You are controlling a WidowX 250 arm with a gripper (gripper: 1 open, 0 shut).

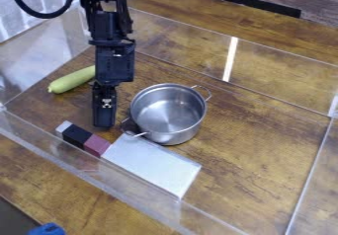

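Observation:
The black gripper (103,116) points down at the wooden floor just left of a steel pot (169,114), its tips low beside the pot's left handle. It looks shut, with nothing visible between its fingers. A yellow-green elongated object (71,80) lies behind the arm at the left. In front of the pot lies a cleaver with a white rectangular blade (153,165) and a black and maroon handle.
Clear panels (303,180) border the work area. The wooden floor (264,130) is free to the right and at the back. A blue object (46,229) sits outside at the bottom left.

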